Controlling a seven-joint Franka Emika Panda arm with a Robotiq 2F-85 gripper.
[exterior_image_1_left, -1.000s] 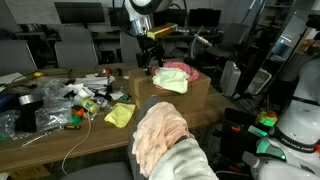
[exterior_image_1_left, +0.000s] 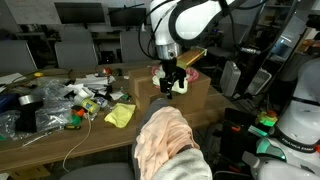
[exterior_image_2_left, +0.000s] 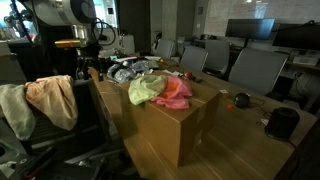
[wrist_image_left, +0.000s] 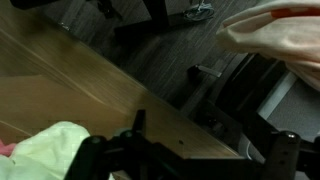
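My gripper (exterior_image_1_left: 174, 88) hangs open in front of the brown box, its fingers pointing down with nothing between them. In the wrist view, the gripper is above the gap between the box edge and the chair. A peach cloth (exterior_image_1_left: 164, 138) is draped over the dark chair back, beside a white cloth (exterior_image_1_left: 184, 166). The wrist view shows light cloth (wrist_image_left: 283, 37) at upper right, apart from the fingers. On the box lie a pale green-white cloth (exterior_image_2_left: 146, 88) and a pink cloth (exterior_image_2_left: 174, 92); the arm partly hides them in exterior view 1.
A yellow-green cloth (exterior_image_1_left: 120, 115) lies flat on the wooden table. Farther left are tools, plastic bags and a roll of silver tape. The box (exterior_image_2_left: 150, 128) forms a raised edge beside the chair. Office chairs and monitors stand behind.
From above the box, the arm has swung forward and down toward the chair with the peach cloth. It now covers more of the cloths on the box. The draped cloths have shifted a little.
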